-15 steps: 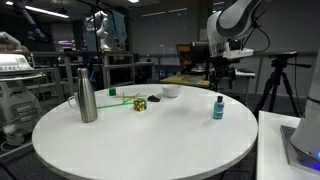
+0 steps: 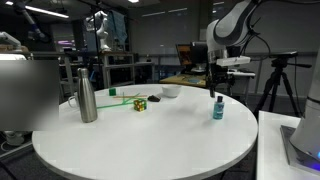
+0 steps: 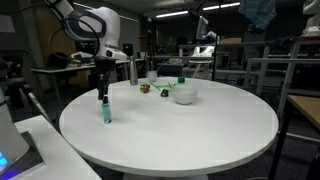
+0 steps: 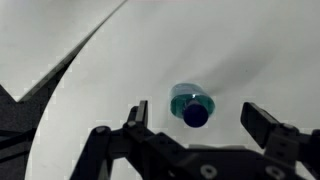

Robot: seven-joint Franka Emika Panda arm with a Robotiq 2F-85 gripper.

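Note:
A small teal bottle with a dark cap stands upright on the white round table; in the wrist view the bottle (image 4: 188,98) is seen from above, between and slightly beyond the fingertips. Exterior view 1 has the bottle (image 2: 218,110) near the table's right side, and exterior view 2 has the bottle (image 3: 107,114) at the left. My gripper is open, pointing down, with its two fingers apart and nothing held. In exterior view 1 the gripper (image 2: 222,86) hangs above the bottle, not visibly touching it.
A steel thermos (image 2: 87,98) stands at the table's left in exterior view 1. Farther back are a multicoloured cube (image 2: 140,104), a white bowl (image 2: 169,91), green sticks (image 2: 120,100) and a dark object (image 2: 154,98). The table (image 2: 150,145) is bare around the bottle.
The arm has come down and a little to the left in exterior view 1, bringing the gripper nearer the bottle. The bottle and the other objects stay where they were.

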